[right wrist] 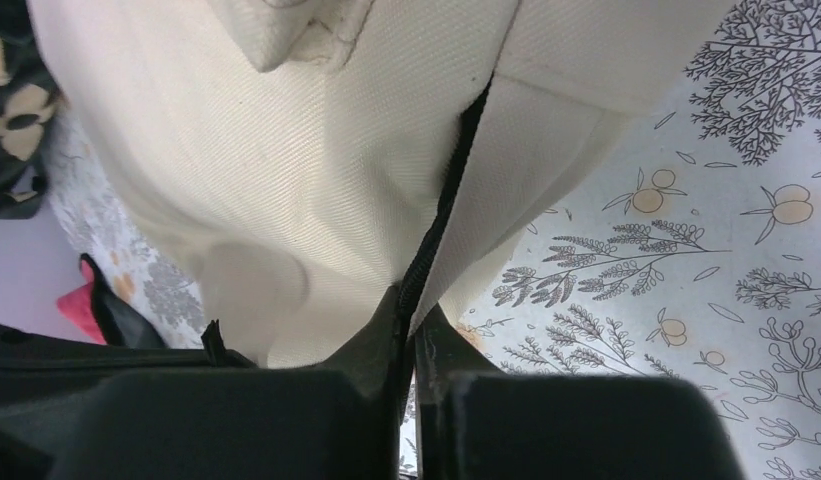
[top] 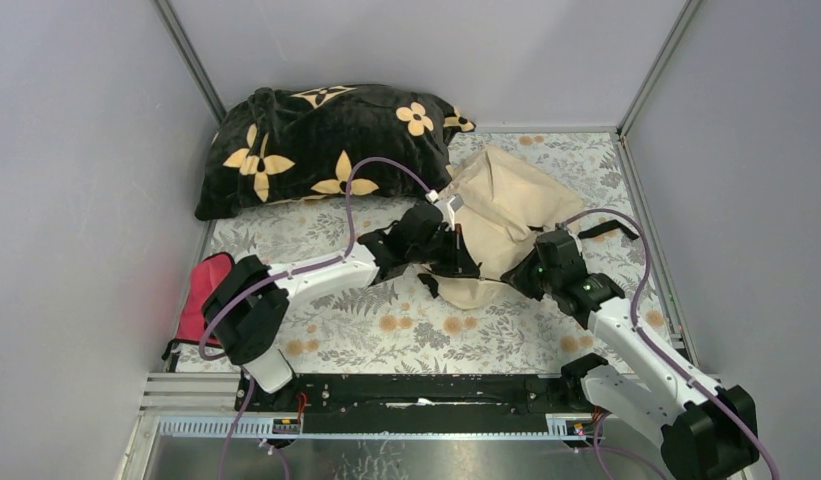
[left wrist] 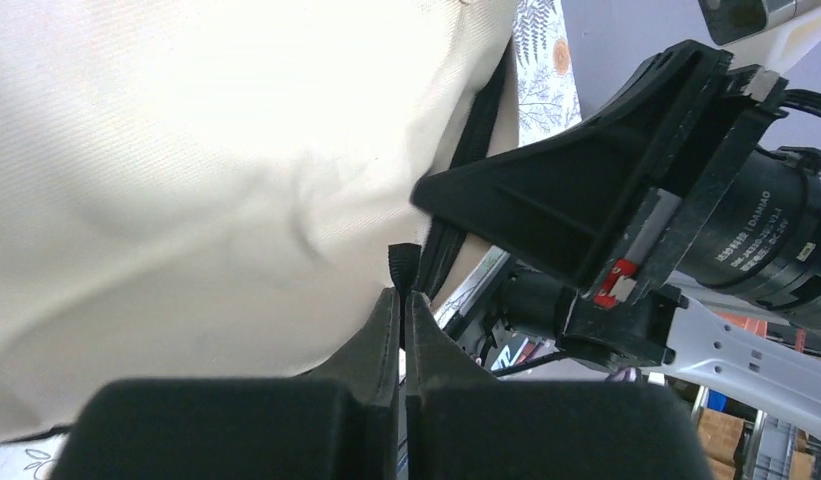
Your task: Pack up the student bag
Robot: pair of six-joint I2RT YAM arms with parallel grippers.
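A cream fabric bag (top: 506,190) lies crumpled on the right part of the table, filling much of both wrist views. My left gripper is shut at the bag's lower part, with a small dark tab showing at its fingertips. My right gripper is shut on the bag's dark zipper edge (right wrist: 454,180), a little right of the left gripper in the top view. The bag's inside is hidden.
A large black flowered pillow (top: 316,150) lies along the back left. A red pouch (top: 198,300) with dark trim lies at the left edge. Patterned table surface (top: 396,330) is clear at the front middle. Walls enclose the sides.
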